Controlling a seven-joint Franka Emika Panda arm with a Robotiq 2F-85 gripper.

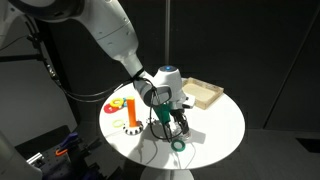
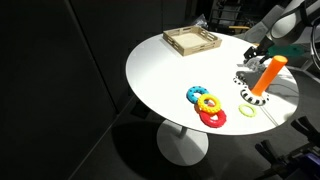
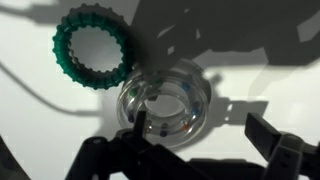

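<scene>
In the wrist view a clear ring point(image 3: 164, 104) with small coloured bits inside lies on the white table, between and just ahead of my gripper's fingers. Touching or nearly touching it is a green ring point(image 3: 93, 46) with a ridged edge, also seen as a teal ring point(image 1: 178, 145) near the table's front. My gripper stands open above the table, one dark finger point(image 3: 137, 138) near the clear ring and the other well to its right. Nothing shows between them at their own height.
An orange post point(image 1: 131, 112) stands on a white base with dark spots. Blue, yellow and red rings point(image 2: 207, 103) lie near a pale yellow-green ring point(image 2: 247, 110). A shallow wooden tray point(image 1: 202, 94) sits at the back. Much of the right side of the table is clear.
</scene>
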